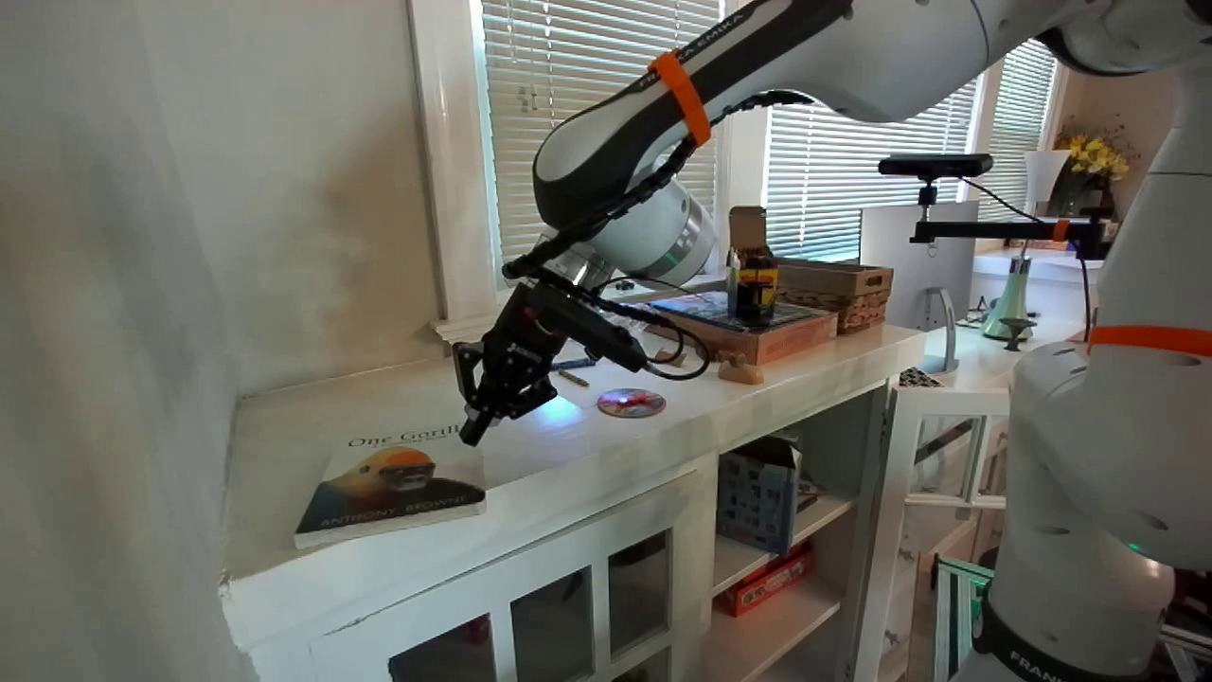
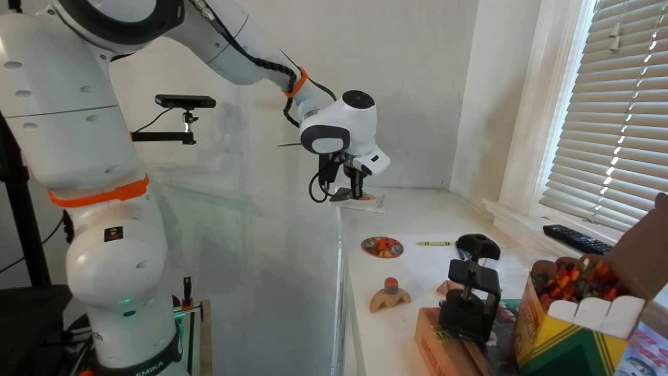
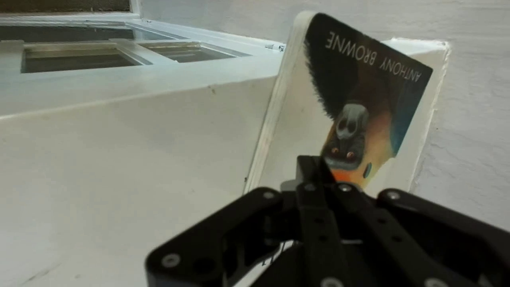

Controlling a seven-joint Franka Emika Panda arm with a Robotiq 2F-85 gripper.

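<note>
The thin book "One Gorilla" lies flat, cover up, near the left end of the white cabinet top in exterior view 1. Its cover shows a dark gorilla against orange, and its near edge sits close to the front of the surface. My black gripper tilts down over the book's right side. In the wrist view the gripper is shut, its fingertips pressed together with nothing between them. The book stretches out beyond and below the tips. Whether they touch the cover, I cannot tell.
A round colourful disc, a crayon and a small wooden arch piece lie on the cabinet top. Farther along stand a black clamp and a crayon box. A wall bounds the left end.
</note>
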